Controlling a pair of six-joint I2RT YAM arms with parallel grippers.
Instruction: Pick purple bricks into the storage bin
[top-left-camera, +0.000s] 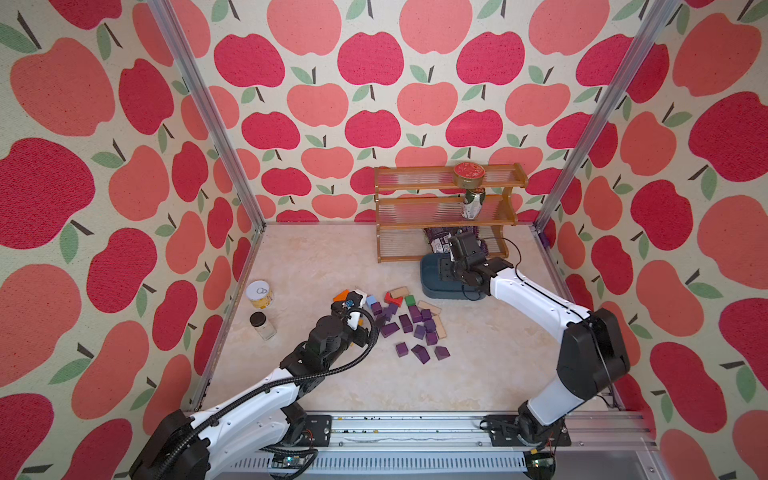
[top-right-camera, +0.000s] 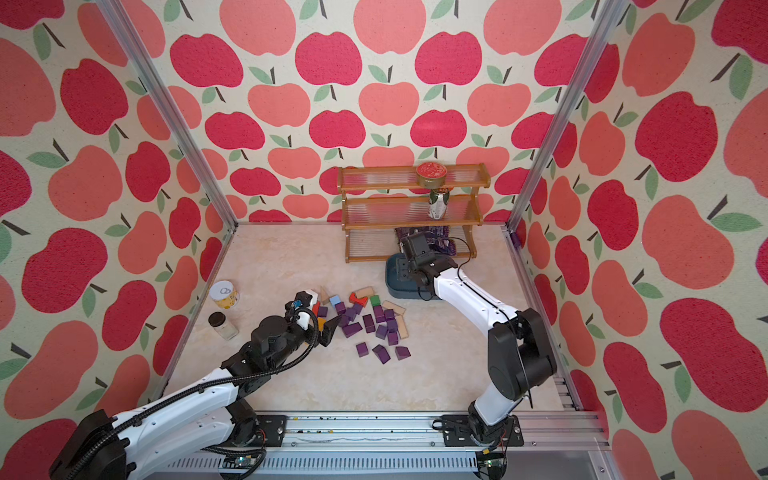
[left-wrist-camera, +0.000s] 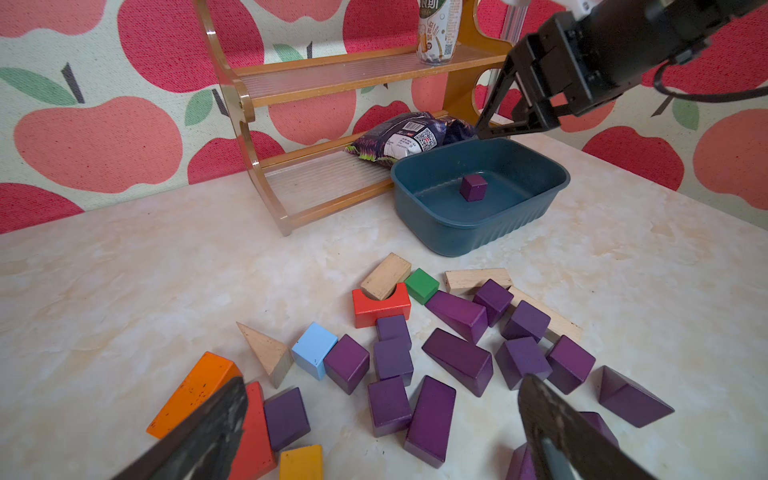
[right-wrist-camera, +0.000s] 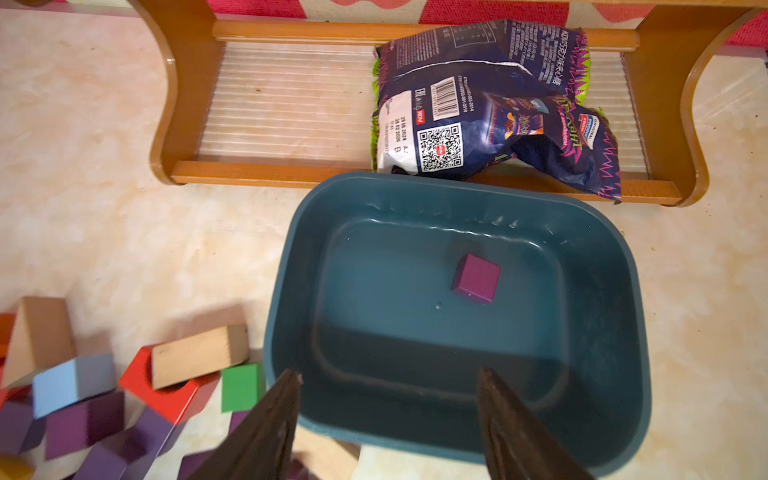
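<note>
The teal storage bin (right-wrist-camera: 376, 288) stands before the shelf; one purple cube (right-wrist-camera: 477, 278) lies on its floor. Many purple bricks (left-wrist-camera: 449, 357) of several shapes lie loose on the table left of the bin, among orange, red, yellow, green, blue and plain wooden ones. My left gripper hangs over the near-left part of that pile, fingers apart and open, nothing held. My right gripper is open and empty above the bin, partly hiding it in both top views.
The wooden shelf (top-left-camera: 400, 224) holds a snack bag (right-wrist-camera: 488, 112) and cans. A tin (top-left-camera: 259, 294) and a jar (top-left-camera: 262, 325) stand at the left. The table is clear at the right front and back left.
</note>
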